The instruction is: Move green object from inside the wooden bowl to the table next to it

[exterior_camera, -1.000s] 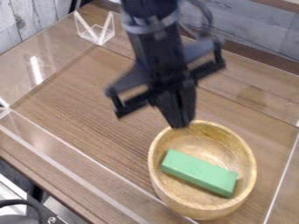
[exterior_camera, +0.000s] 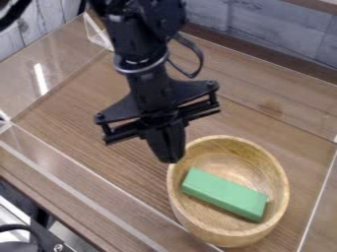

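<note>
A green block lies inside the wooden bowl, at the lower right of the view, resting on the bowl's floor. My gripper is shut, its dark tip at the bowl's upper left rim with nothing visible between the fingers. The block is apart from it, farther down and to the right. How high the tip stands over the rim is hard to judge from this one angle.
Bare wooden table spreads left of the bowl, with more free room behind it to the right. A clear plastic piece stands at the back left. Dark cables lie at the lower left corner.
Over the last second the blurred arm has come to rest in sharper view. Over the last second my gripper has moved left and lower in the view. The bowl and block have not moved.
</note>
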